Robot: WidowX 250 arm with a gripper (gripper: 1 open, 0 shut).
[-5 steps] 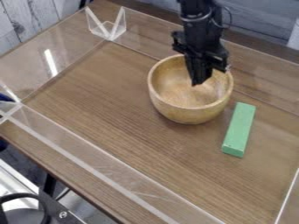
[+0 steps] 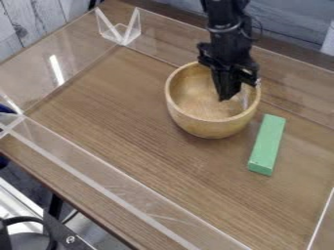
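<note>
A round wooden bowl (image 2: pixel 196 117) stands in the middle right of the camera view. My dark gripper (image 2: pixel 232 90) reaches down from the top into the right side of the bowl, its tip low and shut, with nothing visible between its fingers. A green block (image 2: pixel 268 145) lies flat on the table just right of the bowl.
A clear V-shaped plastic piece (image 2: pixel 119 29) sits at the back left. The wooden table (image 2: pixel 104 156) is mostly clear on the left and front. Dark cables and a round part (image 2: pixel 26 234) are at the front left corner.
The gripper has moved down and a little to the right, deeper into the bowl. The bowl and green block look unmoved.
</note>
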